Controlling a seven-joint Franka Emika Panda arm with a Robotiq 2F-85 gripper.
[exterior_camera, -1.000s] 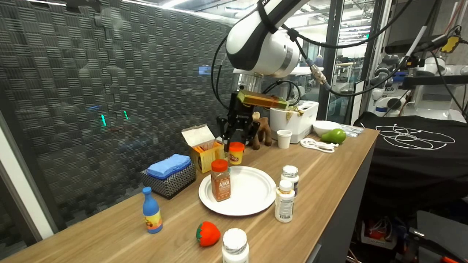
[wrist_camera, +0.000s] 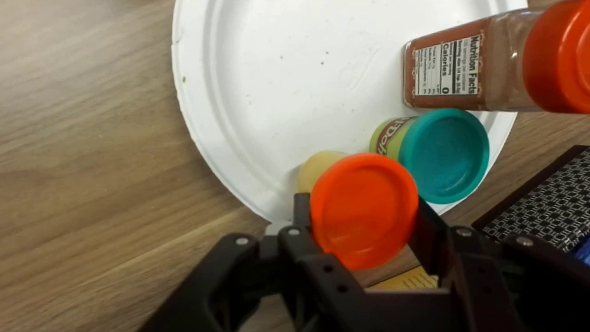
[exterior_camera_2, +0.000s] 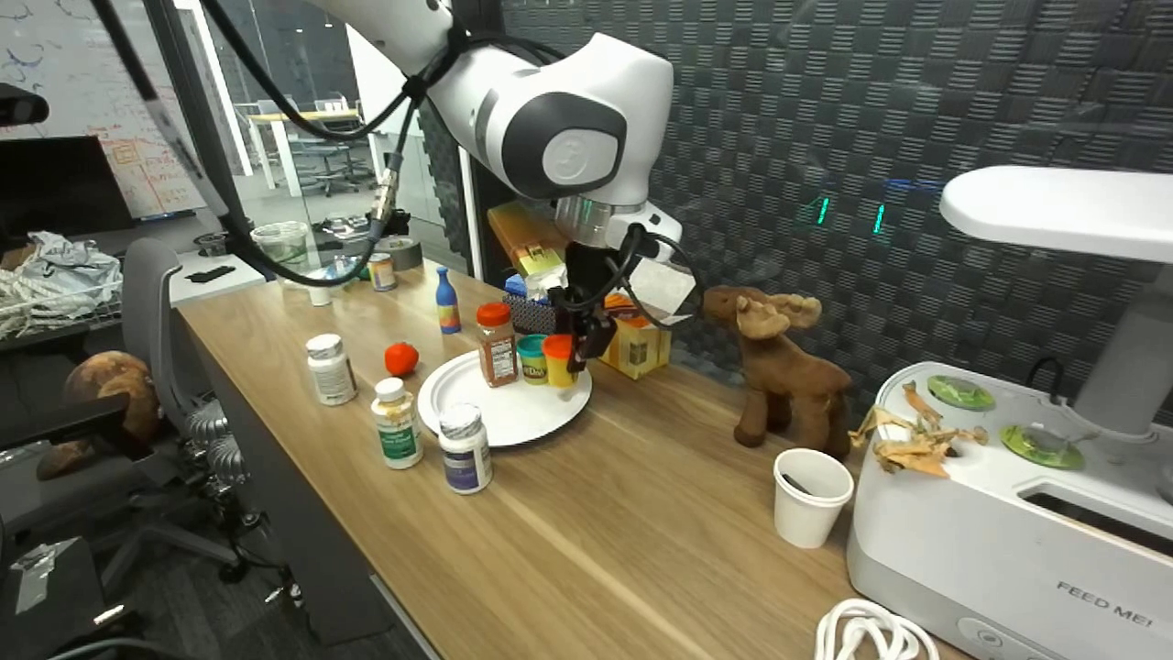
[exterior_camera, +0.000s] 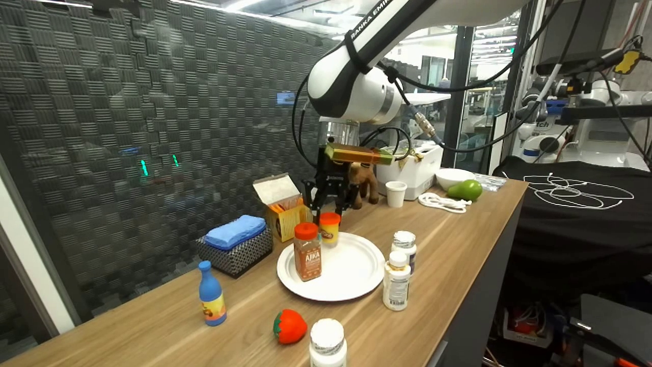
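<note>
My gripper is shut on a small yellow tub with an orange-red lid [wrist_camera: 365, 210], one finger on either side of the lid. In exterior view 1 the tub [exterior_camera: 329, 230] is upright at the back edge of the white plate [exterior_camera: 360, 284]; whether its base touches the plate I cannot tell. Close beside it on the plate is a teal-lidded tub [wrist_camera: 445, 155], mostly hidden in exterior view 1 by the red-capped spice jar [exterior_camera: 307, 254]. That jar stands upright on the plate. Plenty of bare plate shows in the wrist view.
Behind the plate stand an open yellow box [exterior_camera: 287, 214] and a patterned basket with blue cloth [exterior_camera: 235, 247]. White bottles [exterior_camera: 397, 284], a toy strawberry [exterior_camera: 290, 326] and a blue bottle [exterior_camera: 211, 296] stand around its front. A plush moose [exterior_camera_2: 786, 368] is to one side.
The gripper and the orange-lidded tub have come down and slightly toward the plate's back edge. The spice jar and the plate have not moved.
</note>
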